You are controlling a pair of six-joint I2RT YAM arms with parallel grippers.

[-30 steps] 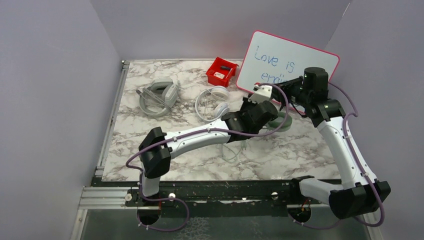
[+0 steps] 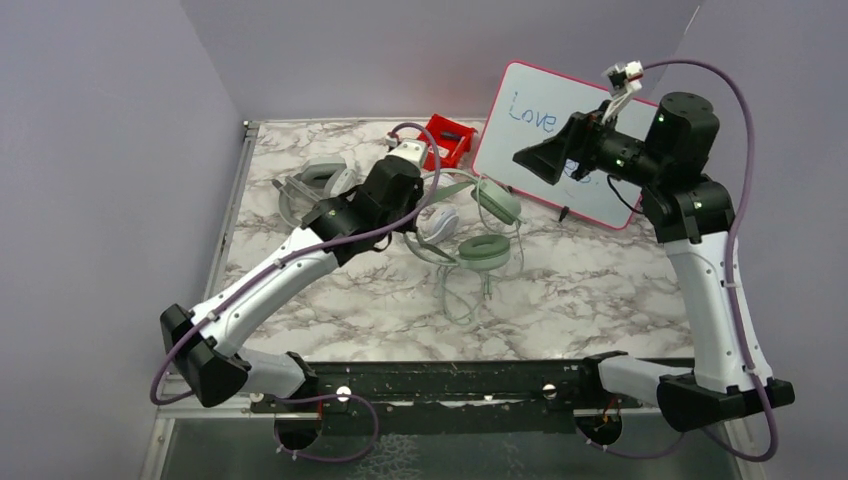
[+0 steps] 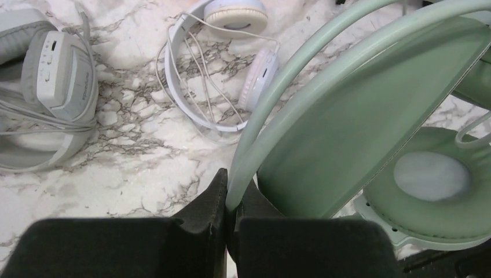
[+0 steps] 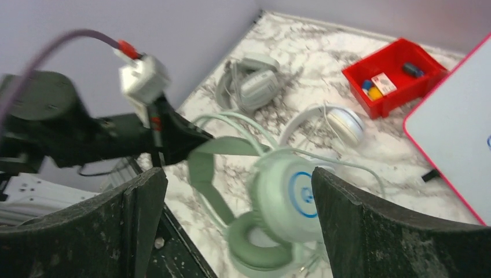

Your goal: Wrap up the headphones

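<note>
The pale green headphones (image 2: 484, 252) hang over the middle of the table, ear cups to the right. My left gripper is shut on their thin twin headband tubes, beside the broad green band pad (image 3: 370, 121). Its tips are mostly hidden by the arm in the top view. A thin green cable (image 2: 459, 309) trails onto the tabletop below the cups. Up and to the right, over the whiteboard, my right gripper (image 2: 530, 165) stands apart from the headphones. The right wrist view shows its fingers (image 4: 370, 231) spread, the headphones (image 4: 289, 194) visible beyond them.
White headphones (image 3: 173, 75) lie behind the green pair. Grey headphones (image 2: 325, 180) with bundled cable lie at the back left. A red bin (image 2: 450, 138) and a whiteboard (image 2: 545, 110) are at the back. The marble tabletop (image 2: 330, 310) is bare at front left.
My left gripper has carried the green headphones leftward. The right gripper has backed away up and to the right.
</note>
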